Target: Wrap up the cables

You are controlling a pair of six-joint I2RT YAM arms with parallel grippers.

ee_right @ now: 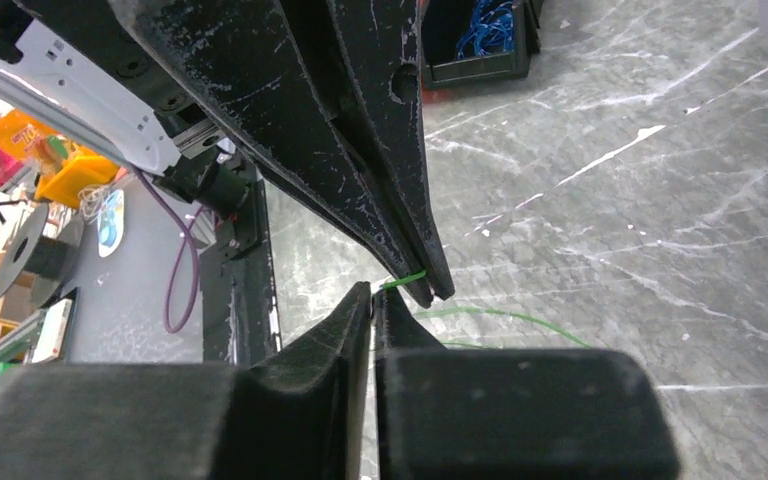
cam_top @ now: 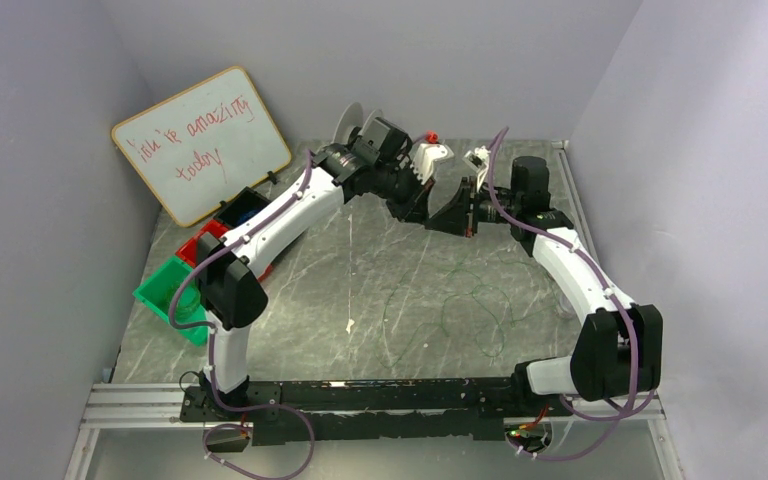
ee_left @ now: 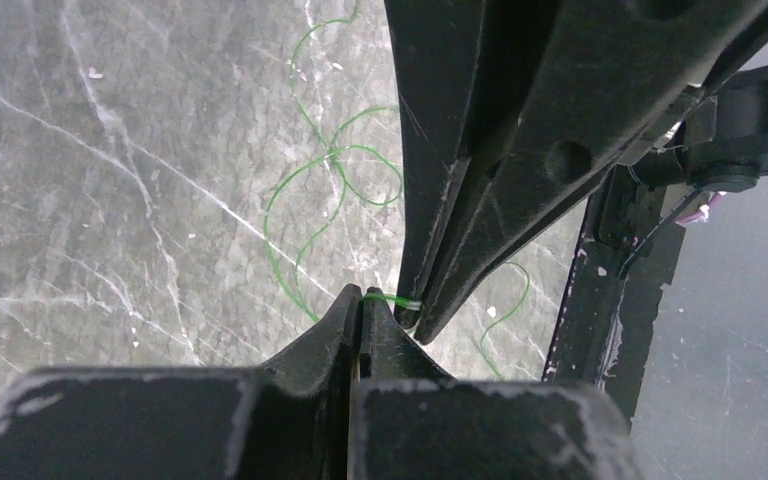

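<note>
A thin green cable [cam_top: 480, 292] lies in loose loops on the grey marble surface, with a short length raised between the two grippers. My left gripper [cam_top: 415, 215] and right gripper [cam_top: 445, 225] meet tip to tip over the middle of the table. In the left wrist view the left gripper is shut on the cable, and the right gripper's fingertips cross just beside it, with the cable against them. The right wrist view shows the green cable [ee_right: 405, 279] spanning both sets of fingertips; whether the right fingers grip it is unclear.
Green bin [cam_top: 160, 285], red bin and black bin [ee_right: 475, 70] with blue cable stand at the left. A whiteboard [cam_top: 200, 145] leans at the back left, white discs stand behind the left arm, and walls bound three sides. The front-centre table is clear apart from cable and a white scrap.
</note>
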